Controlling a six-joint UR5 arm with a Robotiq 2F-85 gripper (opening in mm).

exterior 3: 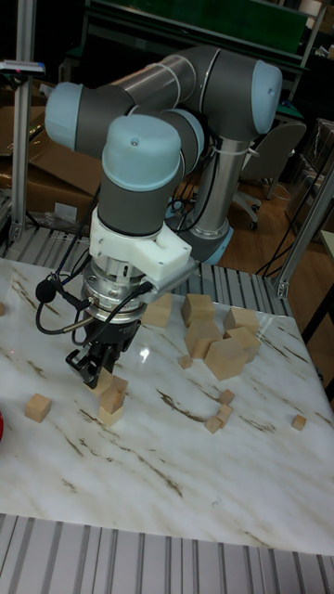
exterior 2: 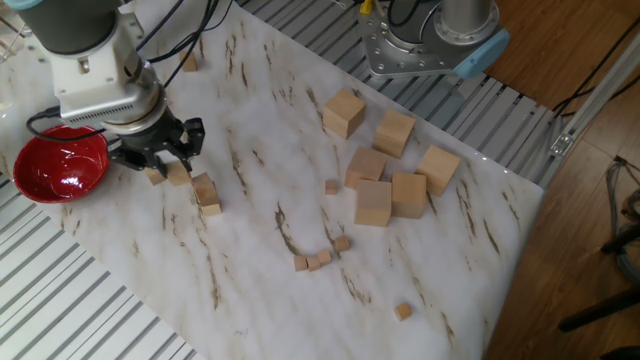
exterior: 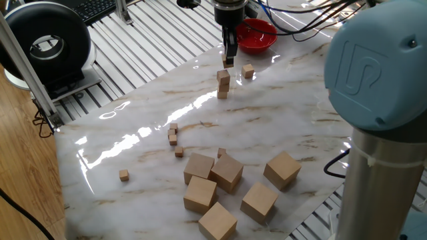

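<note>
My gripper (exterior: 231,61) points down over the far part of the marble table, shut on a small wooden cube (exterior: 227,64). Its fingers hide part of that cube; in exterior view 2 the held cube (exterior 2: 178,173) shows just below the gripper (exterior 2: 165,160). Close beside it stands an upright stack of small cubes (exterior: 223,78), its upper cube turned slightly against the one below. Exterior view 3 has the gripper (exterior 3: 94,374) right behind this stack (exterior 3: 110,399). A loose small cube (exterior: 248,71) lies on the table to the other side.
A red bowl (exterior: 257,37) sits behind the gripper. Several large wooden cubes (exterior: 227,173) cluster near the robot base. Several small cubes (exterior: 173,139) form a short row mid-table, and one cube (exterior: 124,175) lies alone. Bare table surrounds the row.
</note>
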